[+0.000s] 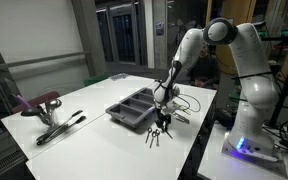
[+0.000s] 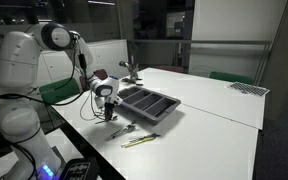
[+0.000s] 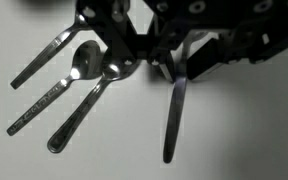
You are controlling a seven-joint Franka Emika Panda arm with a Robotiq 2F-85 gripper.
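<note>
My gripper (image 1: 166,126) is low over the white table, its fingers part open around a slim metal utensil (image 3: 174,125). Only this utensil's smooth handle shows in the wrist view; its upper end is hidden behind the gripper. Left of it lie several spoons: one with a plain handle (image 3: 79,117), one with a patterned handle (image 3: 54,97), and another utensil (image 3: 42,62) whose head is partly covered. From exterior view 1, the cutlery (image 1: 151,137) appears as small dark shapes by the fingertips.
A grey compartment tray (image 2: 149,104) stands close beside the gripper. Dark-handled tools (image 1: 62,130) and a holder with utensils (image 1: 50,108) are at the left in exterior view 1. A cable (image 1: 191,101) lies behind the gripper. The table's front is clear.
</note>
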